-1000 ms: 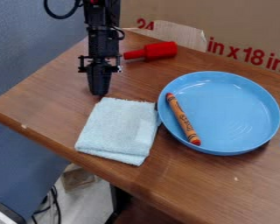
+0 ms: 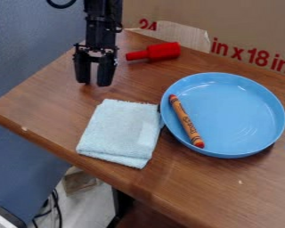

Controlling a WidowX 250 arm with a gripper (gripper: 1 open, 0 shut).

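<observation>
The black gripper (image 2: 93, 69) hangs over the left part of the wooden table, behind the folded light-blue cloth, its two fingers pointing down and spread, with nothing visible between them. An orange crayon (image 2: 187, 120) lies on the left side of a blue plate (image 2: 234, 116). The cloth (image 2: 118, 134) lies left of the plate. A red bottle-like object (image 2: 157, 52) lies on its side behind and right of the gripper.
The wooden table (image 2: 205, 191) has bare room at front right and around the gripper on the left. A cardboard box (image 2: 240, 27) stands along the back. The table's left edge drops to the floor.
The gripper has shifted slightly left from a second ago, and its fingers now stand apart where they appeared closer together. The objects on the table have not moved.
</observation>
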